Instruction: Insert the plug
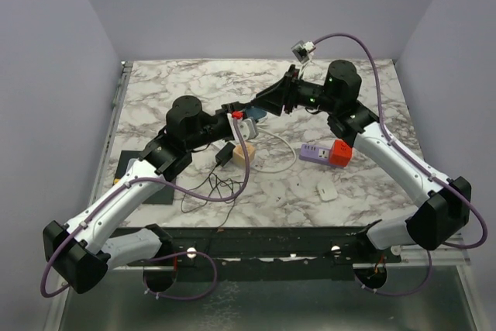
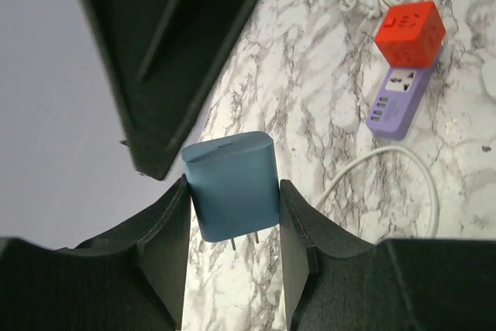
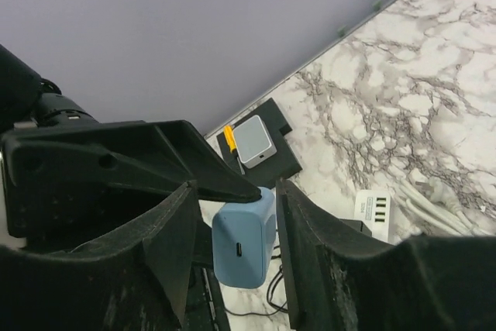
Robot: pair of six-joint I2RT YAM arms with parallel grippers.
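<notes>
A blue cube plug with two prongs is clamped between my left gripper's fingertips; the right wrist view shows it (image 3: 241, 242) just beyond my right gripper, whose fingers are parted and stand close above it in the top view (image 1: 279, 91). A purple power strip (image 2: 391, 110) with an orange-red cube (image 2: 411, 36) on it lies on the table to the right in the top view (image 1: 316, 153).
A beige block (image 1: 244, 154), black adapter and loose cables lie mid-table. A white strip (image 3: 372, 211) shows behind the plug. A dark pad (image 3: 275, 164) with a silver box is at the left. The right front is fairly clear.
</notes>
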